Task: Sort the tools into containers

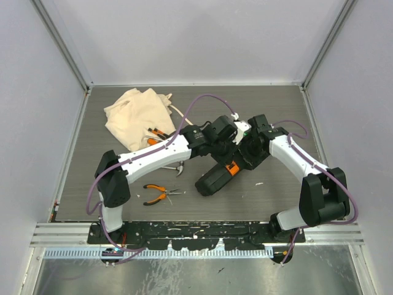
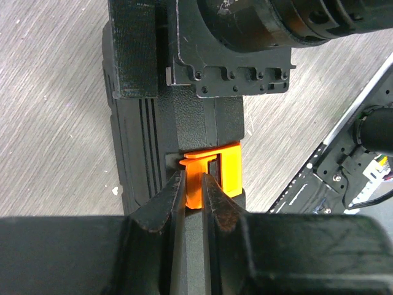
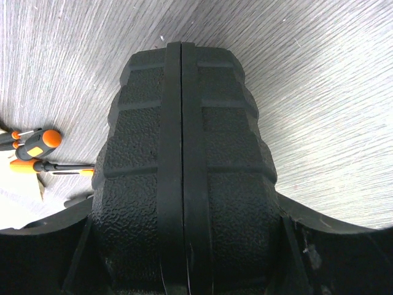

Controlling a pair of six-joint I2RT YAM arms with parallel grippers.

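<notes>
A black ribbed tool case (image 1: 212, 180) with an orange latch (image 2: 229, 169) lies tilted diagonally at the table's middle right. My left gripper is shut on the orange latch, on the case's side. My right gripper is shut on the case's body at one end, which fills much of the right wrist view. Pliers with orange handles (image 1: 158, 192) lie left of the case. Screwdrivers (image 3: 38, 144) and a hammer (image 1: 179, 167) lie behind, partly hidden by the left arm in the top view.
A cream cloth bag (image 1: 132, 114) lies at the back left, beside the screwdrivers. Bare table shows at the right and far left. White walls (image 1: 49, 147) enclose the workspace, and both arms crowd the middle over the case.
</notes>
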